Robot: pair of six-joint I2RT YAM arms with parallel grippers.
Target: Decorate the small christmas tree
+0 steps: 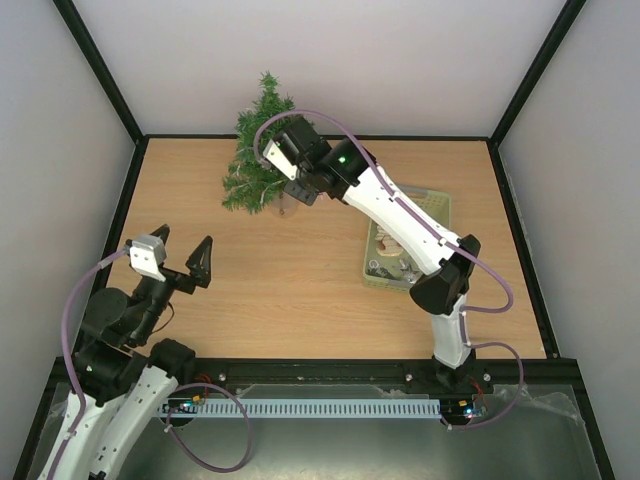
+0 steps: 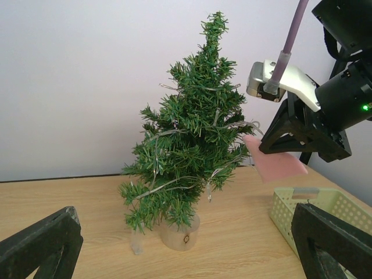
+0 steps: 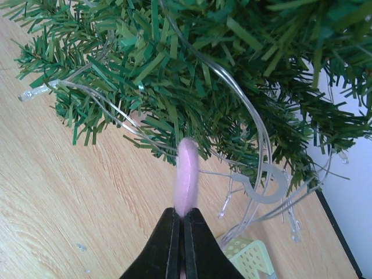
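The small Christmas tree (image 1: 255,170) stands in a pale base (image 2: 178,232) at the back of the table, wound with clear light strings. My right gripper is at the tree's right side, shut on a thin pink ornament, which is seen edge-on in the right wrist view among branches and light wires. My left gripper (image 1: 185,250) stands open at the front left of the table, facing the tree, with nothing between its fingers.
A green basket (image 1: 405,275) holding several small ornaments sits at the right, partly under my right arm. The middle and left of the table are clear. Walls enclose the back and sides.
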